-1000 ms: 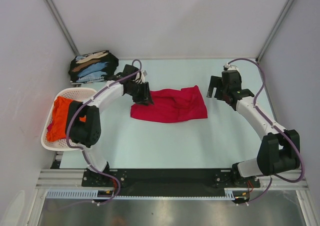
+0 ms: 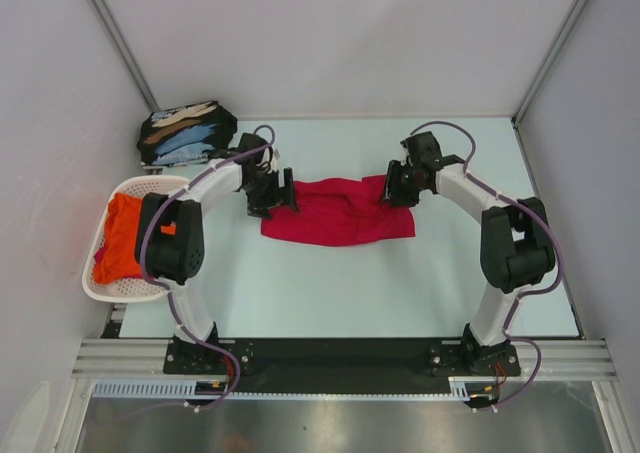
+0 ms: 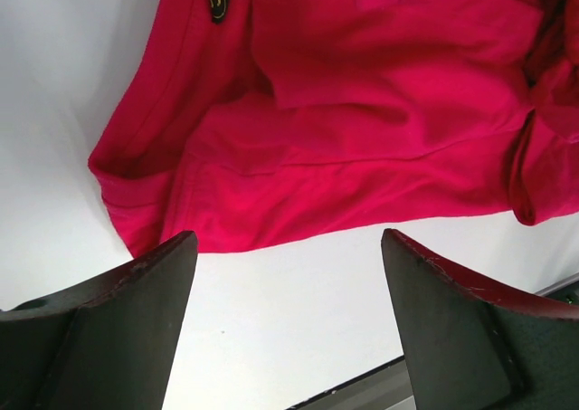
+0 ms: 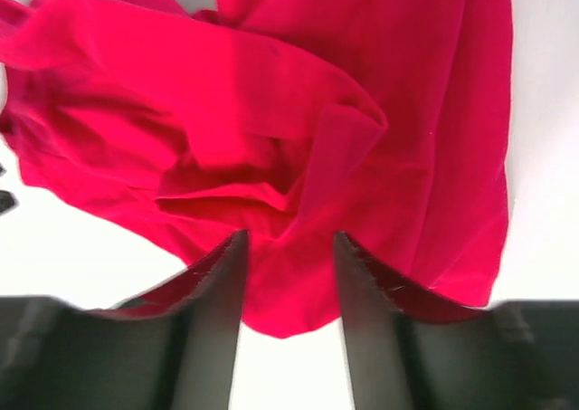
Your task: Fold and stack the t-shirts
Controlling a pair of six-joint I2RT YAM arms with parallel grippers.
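Observation:
A red t-shirt (image 2: 335, 213) lies rumpled in the middle of the white table, with loose folds over it. Above its left end hovers my left gripper (image 2: 271, 195); in the left wrist view its fingers (image 3: 118, 324) stand wide apart, the shirt's near edge and bare table showing between them. Over the right end of the shirt is my right gripper (image 2: 400, 190). Its fingers (image 4: 213, 301) are closer together in the right wrist view, but a gap remains with red cloth (image 4: 289, 288) seen beyond. No cloth is visibly held by either one.
A stack of folded shirts (image 2: 185, 138) sits at the back left. In front of it stands a white basket (image 2: 115, 291) with orange cloth (image 2: 122, 235) inside. Bare table (image 2: 330, 293) lies in front of the red shirt and to its right.
My right gripper has come in leftward from the table's right side to the shirt's right end. The left gripper has shifted slightly left and its fingers have opened wider. The shirt looks unmoved.

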